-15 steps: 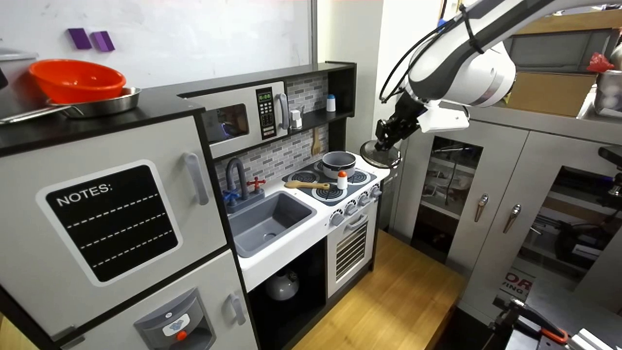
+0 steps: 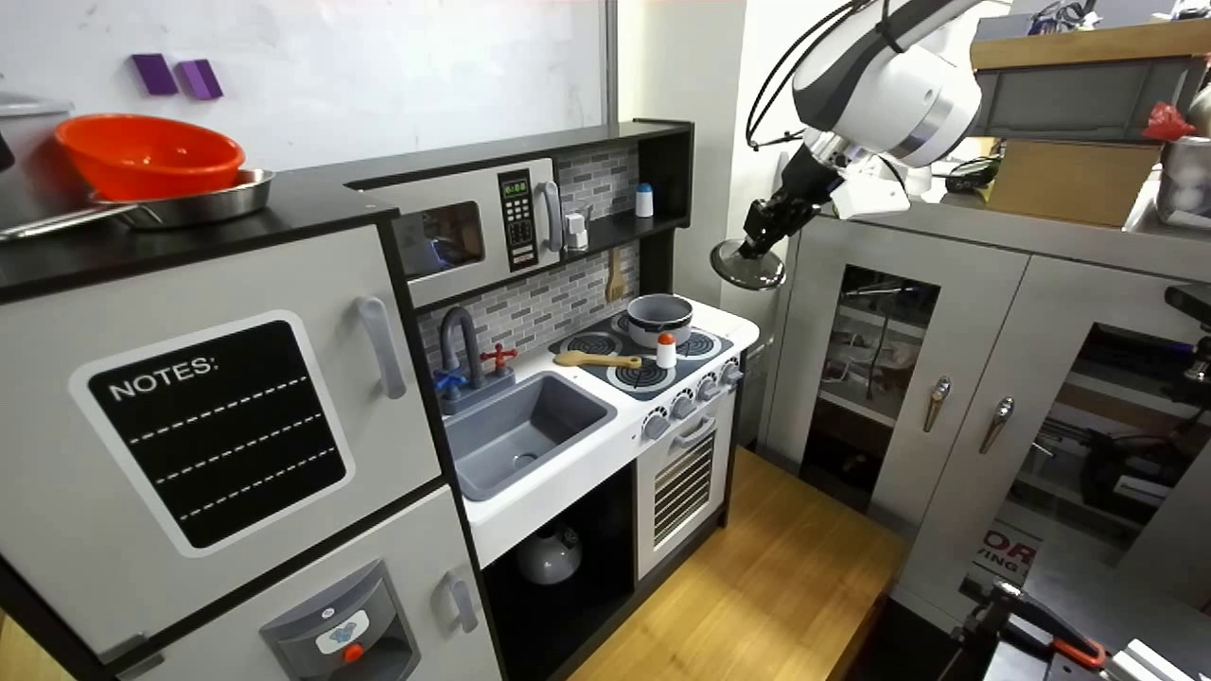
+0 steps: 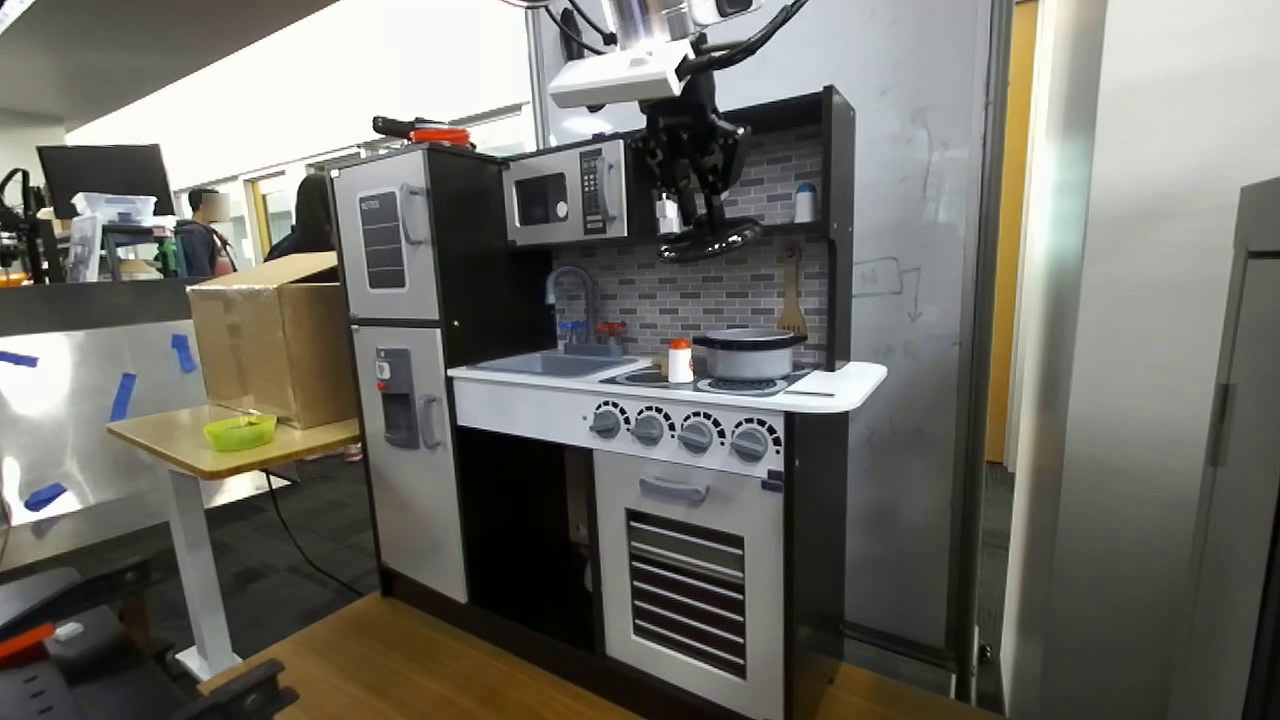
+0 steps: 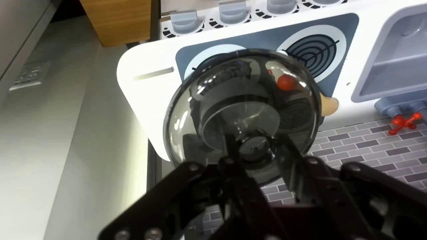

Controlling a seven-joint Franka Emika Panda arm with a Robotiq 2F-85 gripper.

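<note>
A round glass lid [image 4: 188, 108] with a dark rim hangs in the air, my gripper shut on its black knob. The same lid [image 2: 745, 268] appears in exterior view 1 up and to the right of the stove, below the gripper [image 2: 758, 236]. Through the glass in the wrist view, the grey pot [image 4: 240, 120] shows on the stove, lid and pot apart. In exterior view 2 the pot [image 3: 750, 356] stands uncovered on a rear burner, lower than the lid [image 3: 710, 240].
A white shaker with an orange cap [image 2: 666, 351] stands close in front of the pot. A wooden spoon [image 2: 598, 359] lies across the stove, left of it. The sink [image 2: 528, 431] is empty. A shelf with a blue-capped shaker [image 2: 643, 200] overhangs the back; tall grey cabinets [image 2: 971, 261] stand at the right.
The arm has lifted and drawn back, carrying the lid slightly up and to the right in exterior view 1. Pot, shaker and spoon are where they were.
</note>
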